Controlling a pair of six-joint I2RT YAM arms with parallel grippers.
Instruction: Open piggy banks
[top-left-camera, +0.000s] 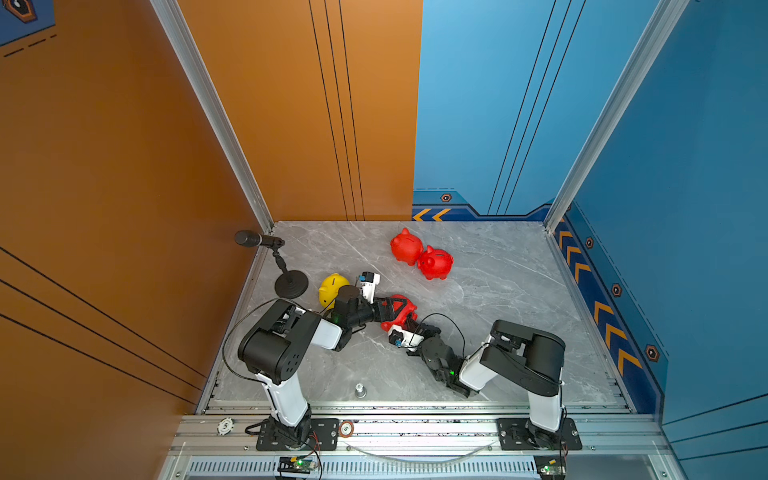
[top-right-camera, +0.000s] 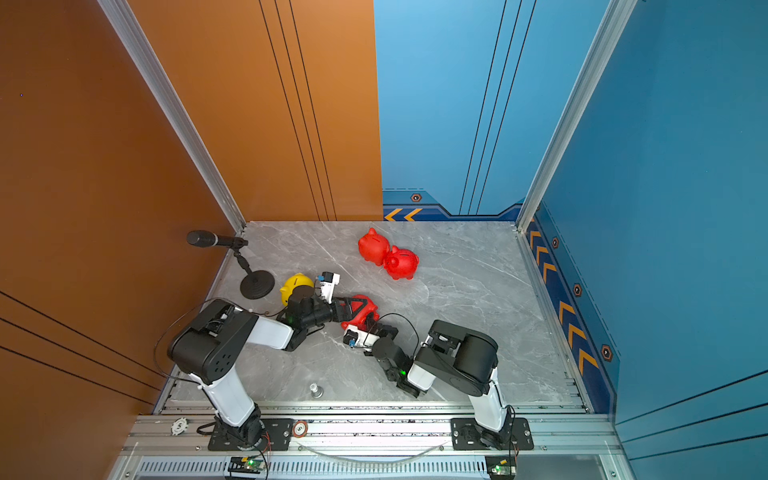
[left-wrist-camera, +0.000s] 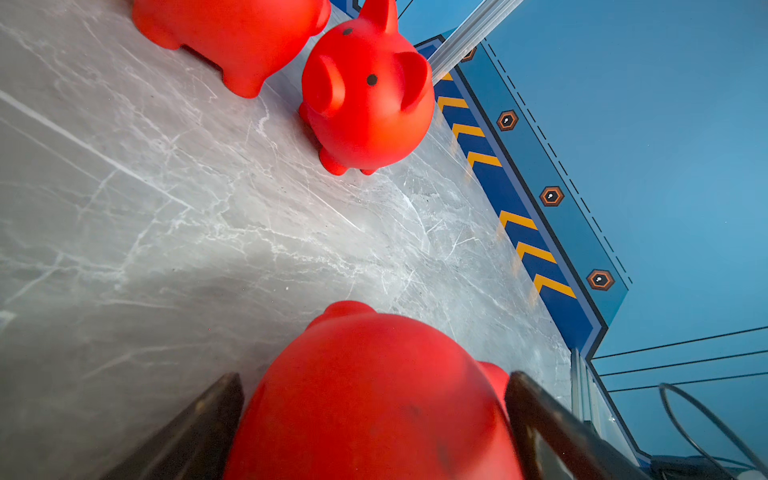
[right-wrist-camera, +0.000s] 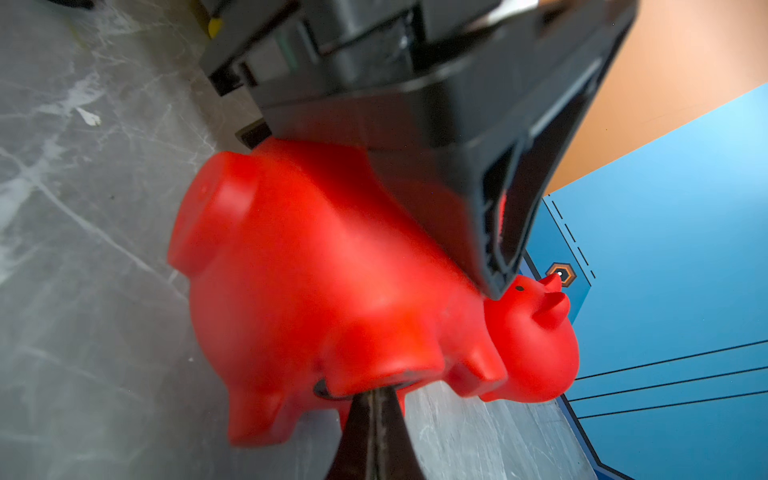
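A red piggy bank (top-left-camera: 400, 308) is tipped in the front middle between both grippers; its feet and underside face the right wrist camera, with a dark round opening (right-wrist-camera: 324, 389) partly hidden behind its snout or foot. My left gripper is open, its fingers around that bank's rounded body. My right gripper is shut, its fingertips at the dark opening on the underside. Two more red piggy banks (top-left-camera: 406, 248) (top-right-camera: 401, 263) stand behind, and a yellow piggy bank (top-left-camera: 333, 286) sits behind my left gripper.
A black microphone stand (top-left-camera: 291, 282) is at the left. A small metal cylinder (top-left-camera: 360, 389) stands near the front edge. The right part of the table (top-left-camera: 520, 280) is clear.
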